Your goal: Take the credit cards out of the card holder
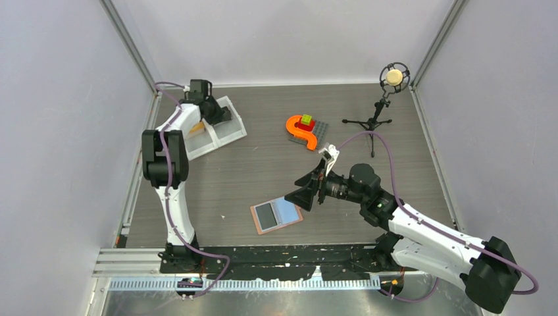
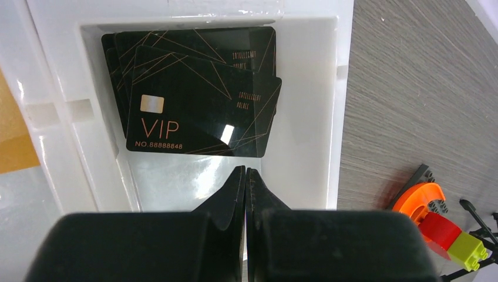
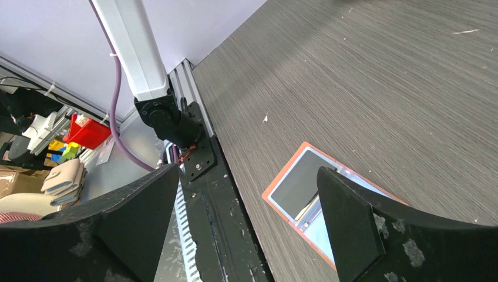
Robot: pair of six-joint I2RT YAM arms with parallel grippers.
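Several black VIP cards (image 2: 202, 106) lie in a loose, fanned stack inside one compartment of the white two-part tray (image 1: 228, 139). My left gripper hangs over that compartment, shut, its fingertips together and nothing showing between them. In the left wrist view its tips point at the cards' lower edge. An open card holder (image 1: 276, 214) with a tan border lies flat near the table's front edge, one side grey and the other pale blue. My right gripper is open and empty above the table, its fingers wide apart, close to the holder (image 3: 296, 182).
A tan-yellow item (image 2: 14, 132) occupies the tray's other compartment. An orange track with red and green blocks (image 1: 304, 128) stands at the middle back, and a black tripod (image 1: 372, 122) at the back right. The table's centre is clear.
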